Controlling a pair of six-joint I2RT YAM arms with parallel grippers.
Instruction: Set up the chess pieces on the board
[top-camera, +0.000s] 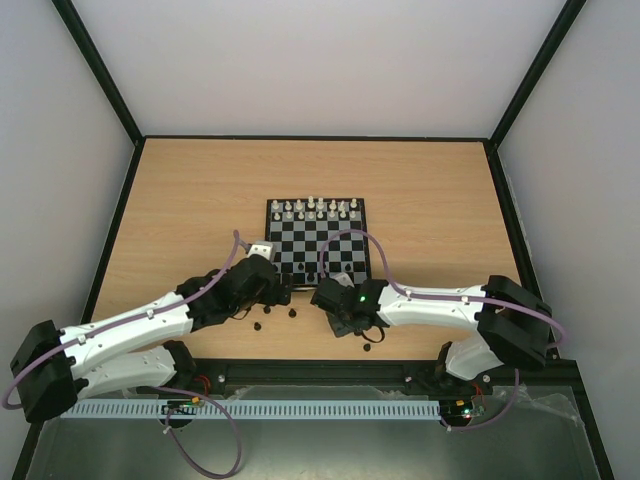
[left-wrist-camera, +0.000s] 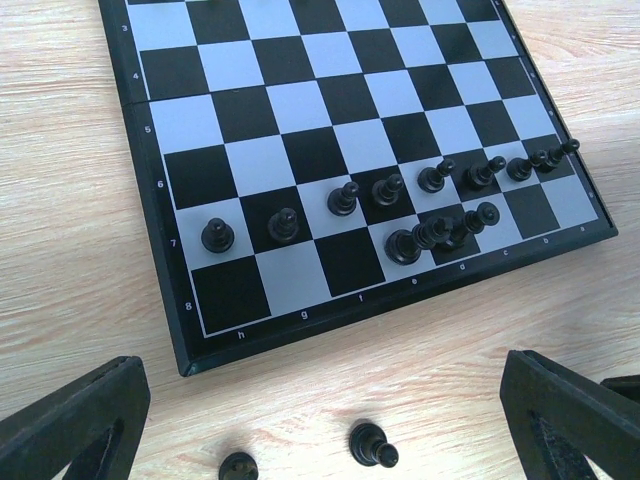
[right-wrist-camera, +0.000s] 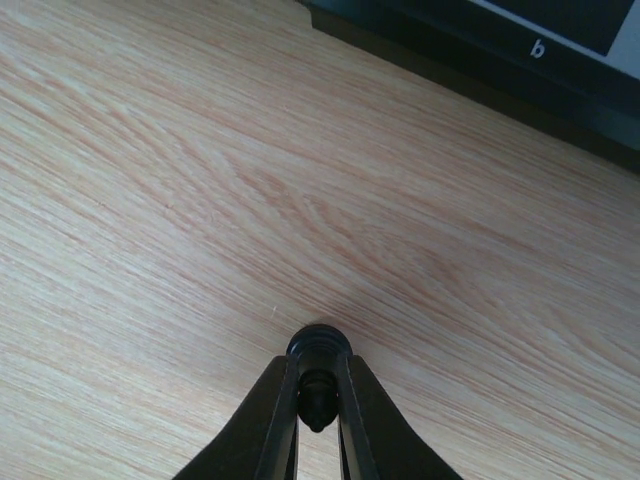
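Observation:
The chessboard (top-camera: 316, 232) lies mid-table, with white pieces (top-camera: 311, 210) in two rows at its far end. Black pawns (left-wrist-camera: 342, 198) stand along the row numbered 7, and a few taller black pieces (left-wrist-camera: 404, 246) are on the edge row behind them. In the right wrist view a black piece (right-wrist-camera: 318, 392) is pinched in my right gripper, which is shut on it just off the board's near edge; whether its base touches the table is unclear. My left gripper stands open near the board's h corner, nothing between its fingers.
Two loose black pieces, one upright (left-wrist-camera: 238, 466) and one leaning in view (left-wrist-camera: 372, 444), are on the wood below the left gripper. More lie near the front, one (top-camera: 367, 347) beside the right arm. Both sides of the table are clear.

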